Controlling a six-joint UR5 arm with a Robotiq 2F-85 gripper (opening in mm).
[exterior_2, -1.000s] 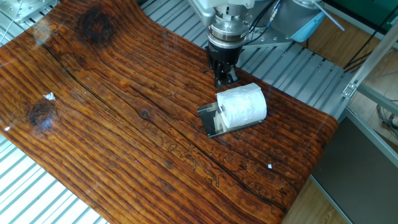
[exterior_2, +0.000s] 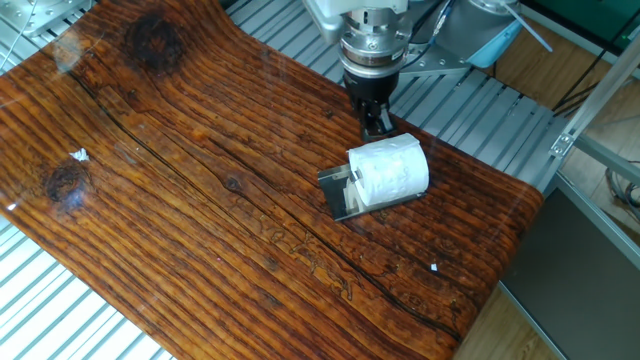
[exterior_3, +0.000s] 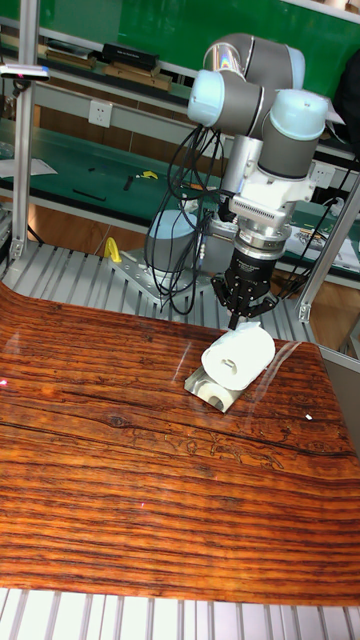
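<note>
A white paper roll (exterior_2: 389, 170) lies on its side on a holder with a dark metal plate (exterior_2: 334, 193). In exterior view 3 the same roll (exterior_3: 239, 356) shows its open core, and the holder's plate (exterior_3: 212, 391) sticks out in front of it. My black gripper (exterior_2: 378, 132) points down just behind the roll, on the robot's side, close to its upper edge. Seen from exterior view 3, the gripper (exterior_3: 238, 320) is right behind and above the roll. The roll partly hides the fingertips there, so contact and how far the fingers stand apart are unclear.
The brown wooden table (exterior_2: 200, 200) is mostly clear to the left and front. Small white scraps lie on it, one (exterior_2: 80, 155) at far left and another (exterior_2: 434, 267) near the right edge. Metal slats (exterior_2: 480, 120) border the table's back edge.
My gripper has shifted a little to the right in exterior view 2, along the back of the roll. The roll and its holder have not moved.
</note>
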